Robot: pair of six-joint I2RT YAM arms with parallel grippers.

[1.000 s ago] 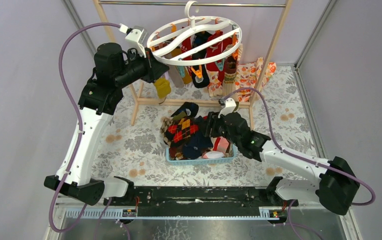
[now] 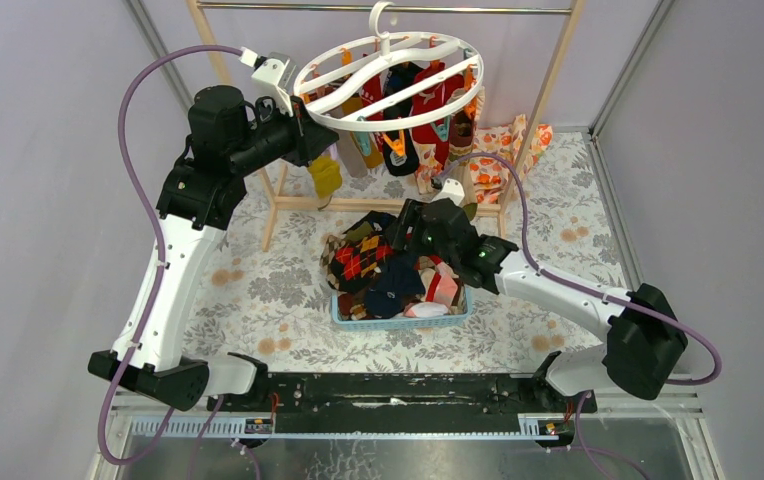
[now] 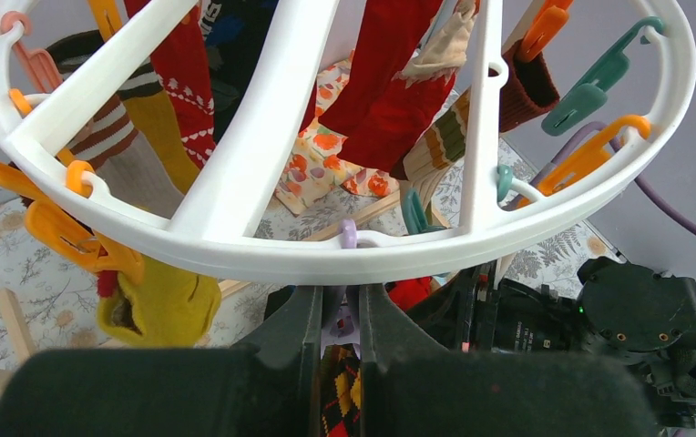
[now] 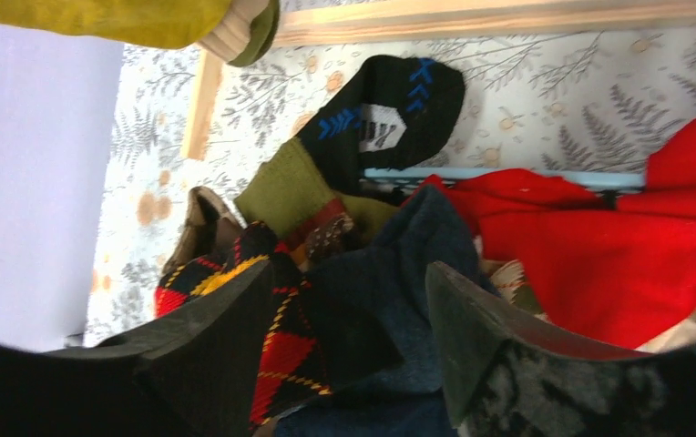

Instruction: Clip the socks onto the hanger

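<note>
The white round hanger [image 2: 388,125] hangs at the back, with socks clipped around it. In the left wrist view, my left gripper is shut on a purple clip [image 3: 350,235] at the near rim. No sock shows in that clip. A yellow-green sock [image 3: 164,305] hangs from an orange clip [image 3: 78,238] to its left. Loose socks fill the blue basket [image 2: 398,323] below. My right gripper is open over the pile, its fingers on either side of a navy sock [image 4: 399,273] and apart. A red argyle sock [image 4: 291,350] lies beside it, partly behind the left finger.
A wooden rack [image 2: 556,70] surrounds the hanger, its lower bar behind the basket. More clips, one of them teal [image 3: 590,96], sit on the ring. A black sock with blue marks [image 4: 417,105] drapes over the basket's back edge. Floor on both sides of the basket is clear.
My right arm has moved left over the basket, toward the argyle and navy socks. The left arm and the hanger have stayed in place.
</note>
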